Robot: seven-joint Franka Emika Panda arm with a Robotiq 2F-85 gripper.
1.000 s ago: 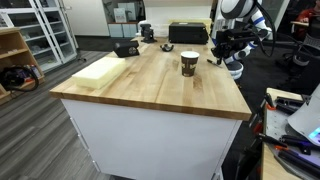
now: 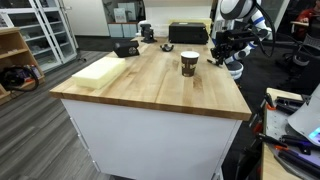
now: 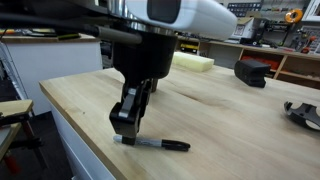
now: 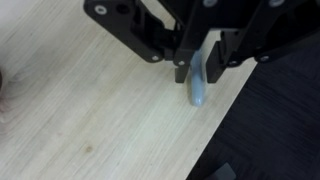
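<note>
A marker (image 3: 162, 144) with a grey body and black cap lies on the wooden tabletop near its edge. My gripper (image 3: 127, 135) points down at the marker's grey end, low over the table. In the wrist view the marker's pale end (image 4: 197, 92) shows between the two dark fingers, which stand partly open, close on either side of it. The marker's other end is hidden behind the gripper in the wrist view, but shows plainly in exterior view 2. From exterior view 1 the gripper (image 2: 216, 62) is small at the table's far right edge, and its fingertips are hard to make out.
A brown paper cup (image 2: 189, 64) with a white rim stands on the table (image 2: 150, 82). A pale yellow block (image 2: 98, 72) lies at the left edge. A black box (image 3: 258, 73) and a black object (image 3: 303, 115) sit farther off. Much of the middle is bare.
The arm at the far right edge has shifted only slightly, if at all. The cup and the yellow block have not moved.
</note>
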